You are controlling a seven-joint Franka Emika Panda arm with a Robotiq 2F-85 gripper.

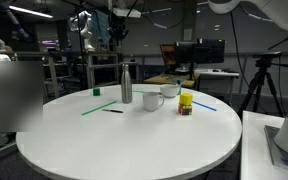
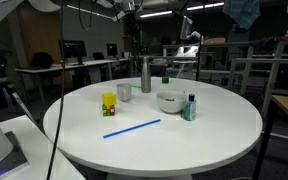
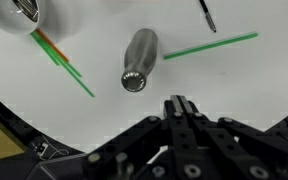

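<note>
A grey metal bottle [image 1: 126, 85] stands upright on the round white table [image 1: 64, 140]. Seen from above in the wrist view, the same bottle [image 3: 140, 58] is ahead of my fingers and clear of them. High over the table, above the bottle, hangs my gripper [image 1: 116, 34]. Its fingertips [image 3: 174, 106] sit close together, shut, and nothing shows between them.
Around the bottle are a white mug [image 1: 152, 101], a white bowl [image 2: 171, 101], a yellow-topped object [image 1: 186, 104], a small bottle [image 2: 189, 108] and a green block [image 1: 96, 92]. Thin sticks, including a blue stick [image 2: 132, 128], lie flat. The front of the table is bare.
</note>
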